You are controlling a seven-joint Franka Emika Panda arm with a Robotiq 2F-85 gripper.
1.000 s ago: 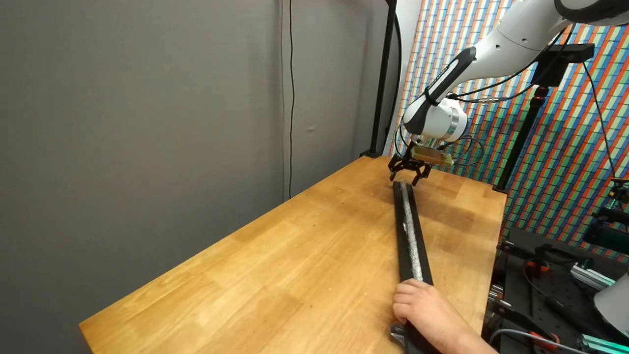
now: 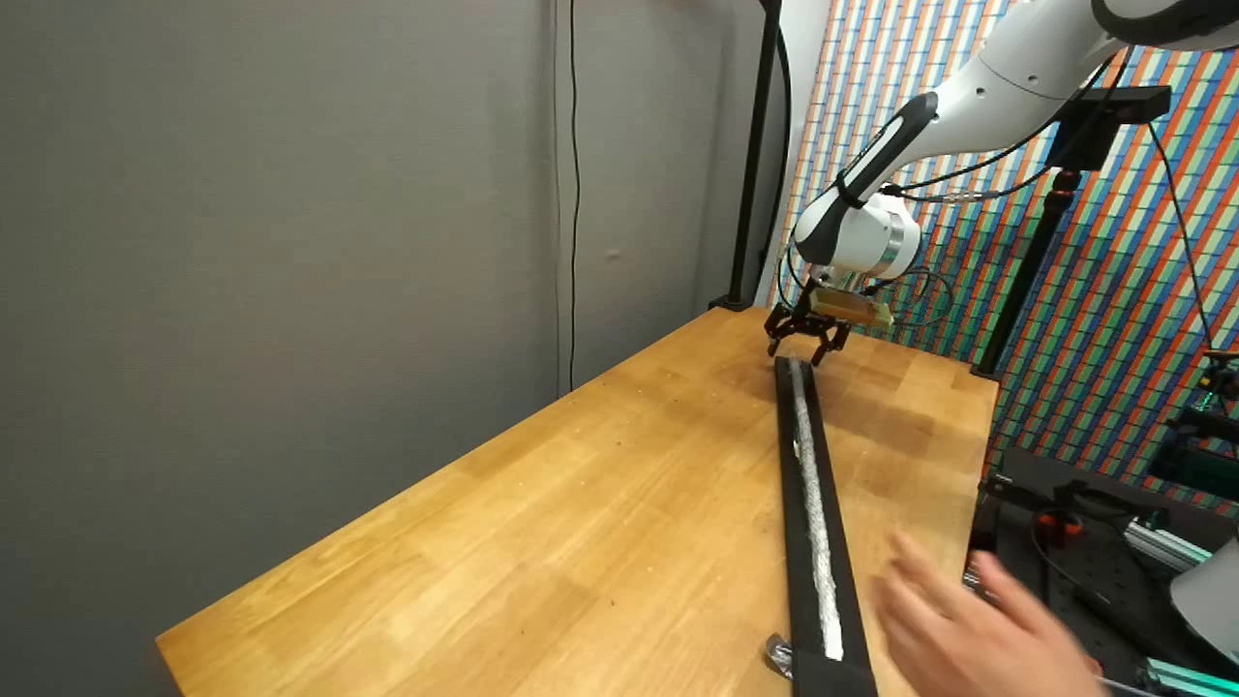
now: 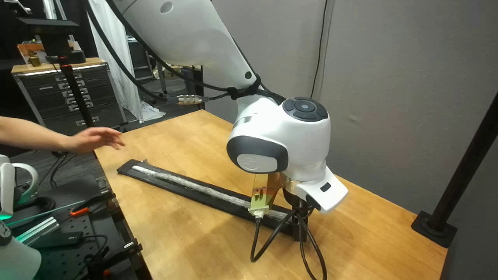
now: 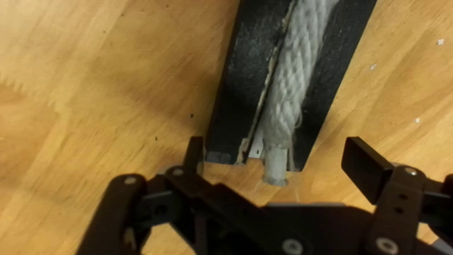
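A grey-white braided rope [image 4: 293, 76] lies lengthwise in the groove of a long black channel [image 4: 238, 97] on the wooden table. In the wrist view the rope's end, wrapped in clear tape, pokes slightly past the channel's near end. My gripper is open above that end, one finger [image 4: 195, 153] to the left of the channel and the other well to its right, with neither holding the rope. Exterior view 1 has the gripper [image 2: 803, 344] low over the table at the far end of the channel [image 2: 854, 592]. The arm only partly hides the fingers in exterior view 2.
A person's hand [image 3: 95, 139] hovers off the channel's other end, where a metal clamp-like piece [image 2: 779, 654] sits beside it. Bare table [image 2: 558, 511] stretches left of the channel. A black pole [image 3: 460, 172] stands at a table corner; cables [image 3: 261, 242] hang by the wrist.
The person's hand has let go of the channel's near end and moved right, uncovering more of the rope. My arm and gripper look unmoved.
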